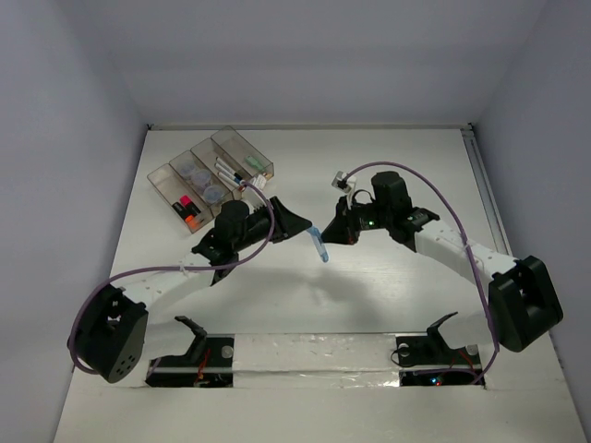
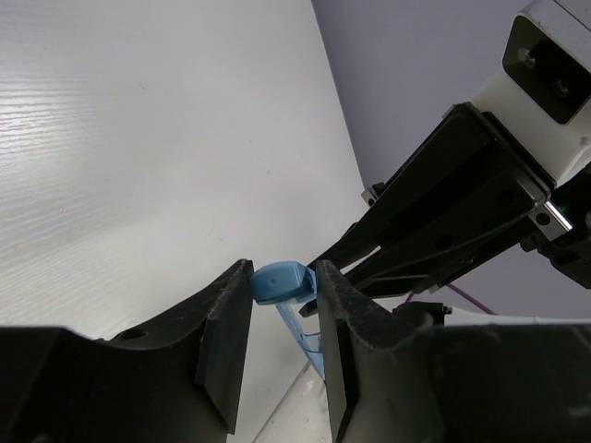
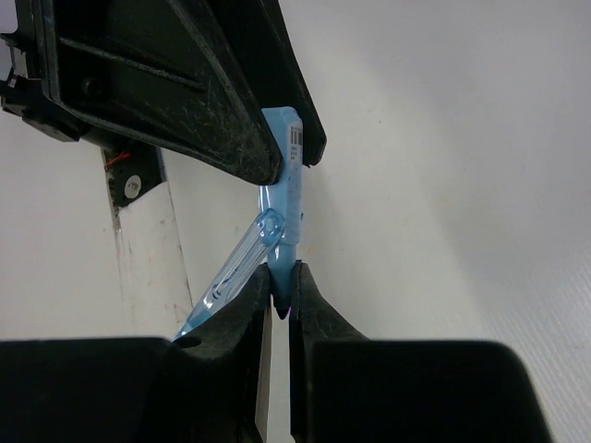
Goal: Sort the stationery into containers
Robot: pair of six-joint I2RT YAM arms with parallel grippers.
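Note:
A slim light-blue stationery item (image 1: 319, 245) with a clear hinged-looking piece hangs between the two grippers over mid-table. My left gripper (image 1: 308, 225) has its fingers close against both sides of its upper, blue end (image 2: 279, 282); whether they press on it cannot be told. Farther down, my right gripper is shut on the item's narrow lower part, with the barcode end (image 3: 289, 148) up between the left fingers. A clear organizer (image 1: 159, 172) with several compartments stands at the back left.
In the organizer lie dark and red-orange pieces (image 1: 189, 205), round clear items (image 1: 212, 195), white pens (image 1: 226, 170) and a green piece (image 1: 255, 163). The table (image 1: 416, 157) is bare at back right. Both arms nearly meet mid-table.

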